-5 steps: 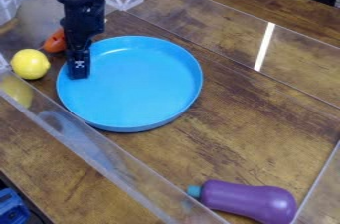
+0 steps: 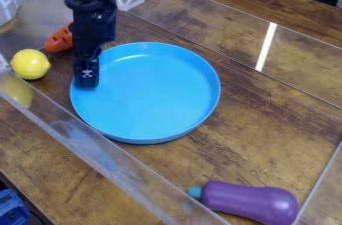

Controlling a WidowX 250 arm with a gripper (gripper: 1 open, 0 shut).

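Observation:
My black gripper (image 2: 88,67) points down at the left rim of a round blue plate (image 2: 150,94), its fingertips at or just inside that rim; the fingers are small and dark in this view. An orange object (image 2: 58,41), partly behind the arm, lies left of the gripper. A yellow lemon-like object (image 2: 31,64) sits further left, beside the plate.
A purple eggplant-like object (image 2: 251,203) lies at the bottom right. Clear plastic walls (image 2: 114,165) border the wooden surface (image 2: 267,109). The right part of the wood is mostly clear. A blue object (image 2: 8,209) is at the lower left.
The gripper has moved slightly right, and the blue plate has shifted the same way, right and a little down. The other objects look unmoved.

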